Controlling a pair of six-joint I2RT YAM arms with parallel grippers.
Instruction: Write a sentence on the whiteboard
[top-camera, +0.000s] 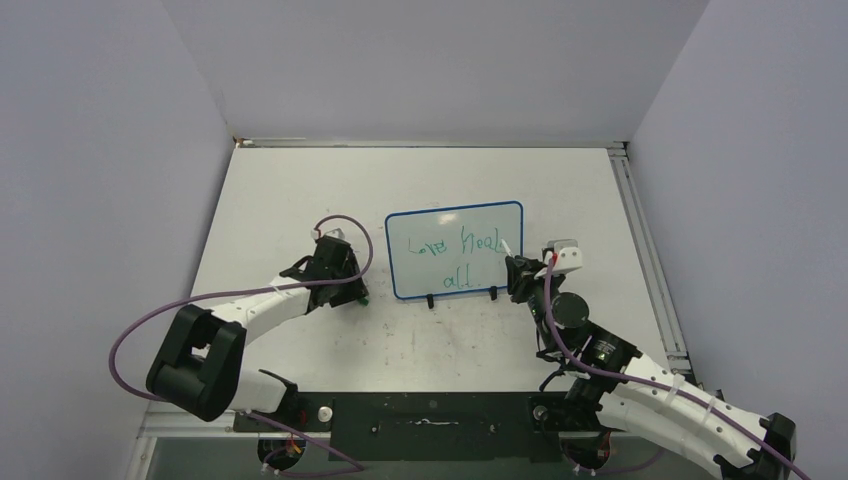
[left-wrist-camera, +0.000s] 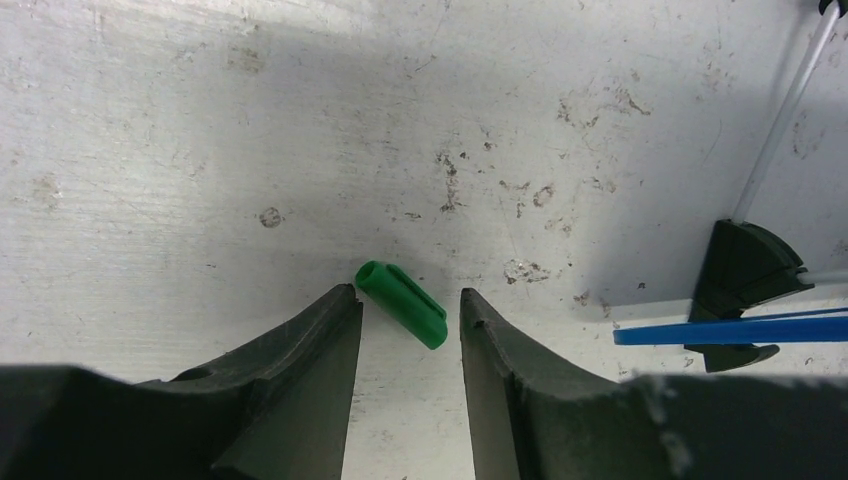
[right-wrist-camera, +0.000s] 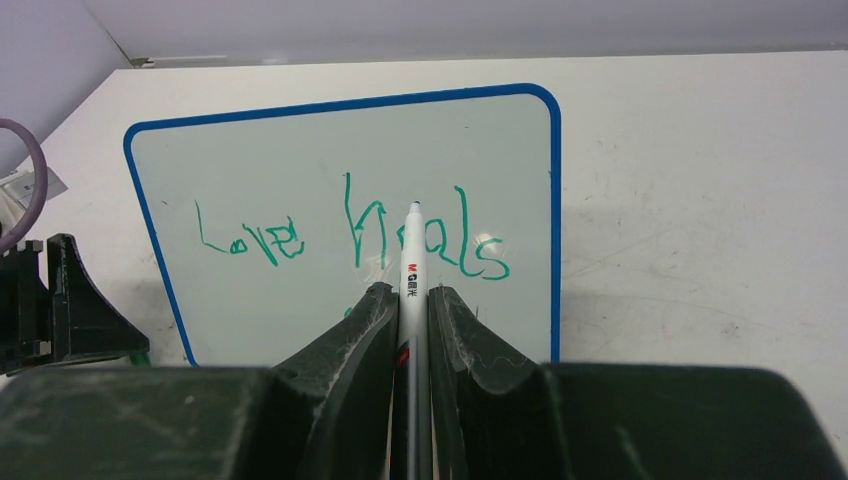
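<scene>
The blue-framed whiteboard carries green writing that reads "Love heals" with "all" below. My right gripper is shut on a white marker, its uncovered tip pointing up over the word "heals" in the right wrist view. Left of the board, my left gripper stands part open, low over the table. A short green marker cap lies tilted between its fingertips, with a slim gap showing on the right finger's side. Whether the cap touches the left finger or the tabletop, I cannot tell.
Black feet prop the board's lower edge; one foot and the blue frame show at the right of the left wrist view. The white table is bare in front of the board. Purple hoses trail along both arms.
</scene>
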